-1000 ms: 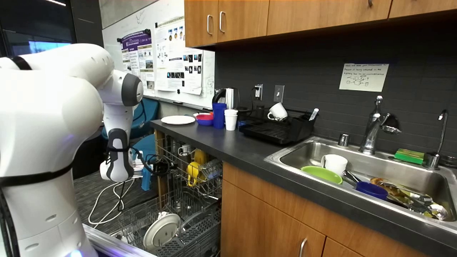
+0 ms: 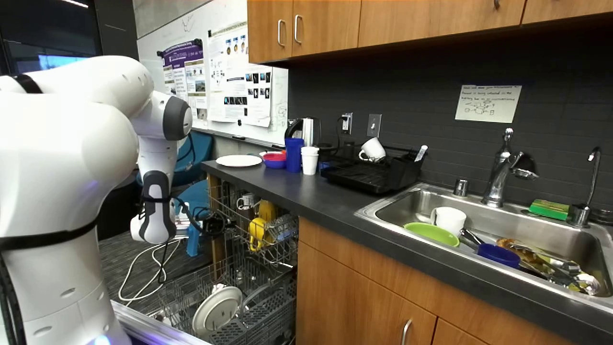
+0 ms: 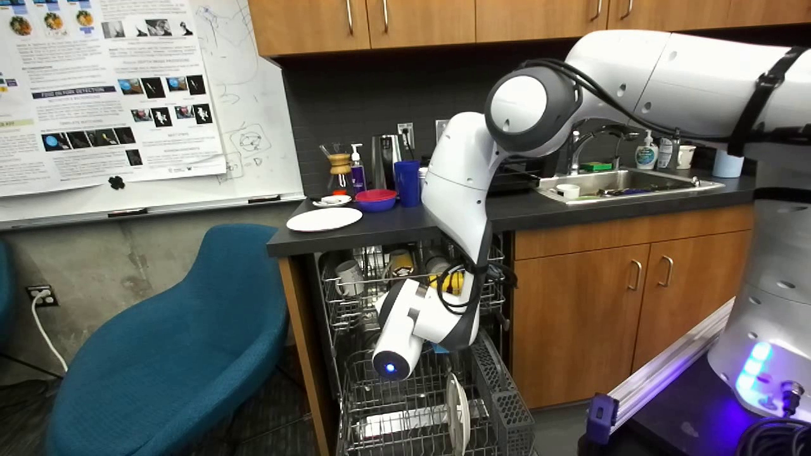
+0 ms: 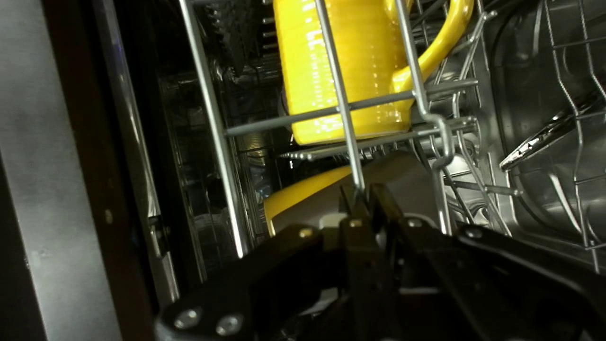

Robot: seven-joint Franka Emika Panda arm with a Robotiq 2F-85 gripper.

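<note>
In the wrist view my gripper is shut on an upright wire of the dishwasher's upper rack (image 4: 284,120). Just behind that wire sits a yellow mug (image 4: 352,68), its handle towards the right. Below the mug, partly hidden by my fingers (image 4: 392,207), lies a grey vessel with a yellow edge (image 4: 307,190). The upper rack (image 2: 270,256) stands partly out under the counter in exterior view 1, holding yellow mugs (image 2: 257,230) and a white patterned mug (image 2: 245,201). My fingertips are hidden in both exterior views.
A lower rack (image 3: 403,391) below holds upright white plates (image 3: 456,414). Above, the dark counter (image 2: 322,198) carries a white plate (image 2: 238,161), bowls and cups. A teal chair (image 3: 175,342) stands left of the dishwasher.
My arm has shifted slightly left and a little away from the dishwasher in exterior view 1. The upper rack and its yellow mugs have moved slightly left with it.
</note>
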